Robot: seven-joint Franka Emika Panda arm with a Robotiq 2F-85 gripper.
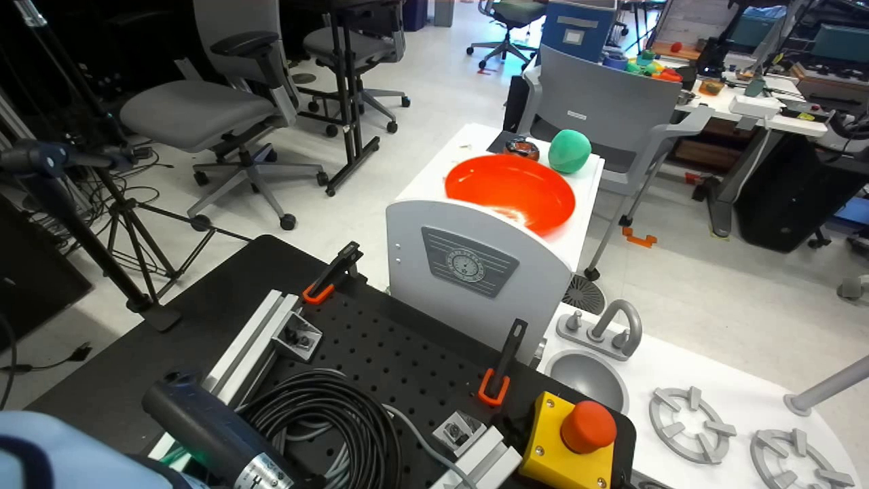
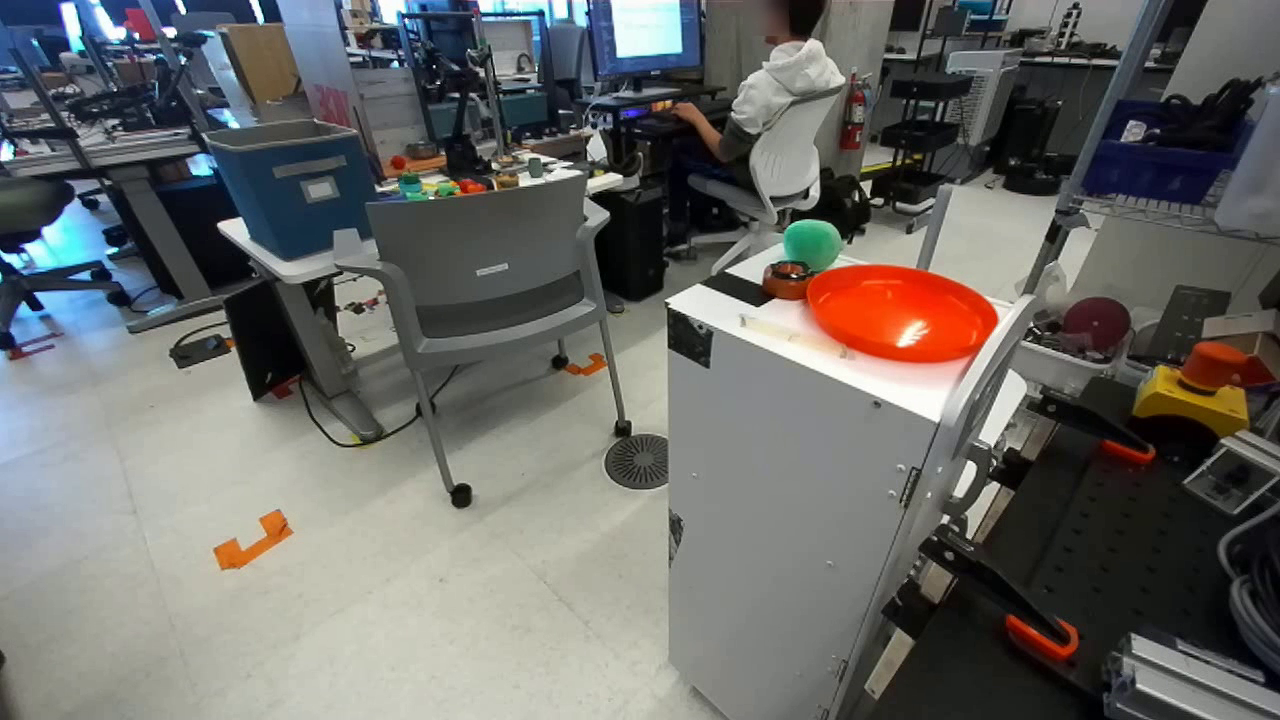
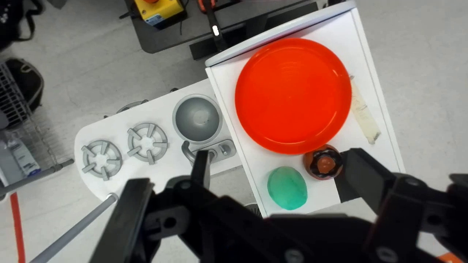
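Note:
High over a white cabinet top, my gripper is open, its two dark fingers (image 3: 202, 168) wide apart and nothing held. Below it in the wrist view lie a round red plate (image 3: 293, 96), a green egg-shaped object (image 3: 287, 188) and a small brown-orange ring-like item (image 3: 325, 162) close by the plate's edge. Both exterior views show the same plate (image 1: 511, 192) flat on the cabinet top, with the green object (image 2: 812, 244) and the brown item (image 2: 787, 281) beside it. Neither exterior view shows the gripper.
A raised grey panel (image 1: 481, 257) edges the cabinet on the arm's side. Beside it is a white counter with a grey sink (image 3: 198, 118), a faucet and burners (image 3: 147, 143). Clamps (image 1: 502, 367), coiled cable and a yellow box with a red button (image 1: 570, 443) occupy the black table.

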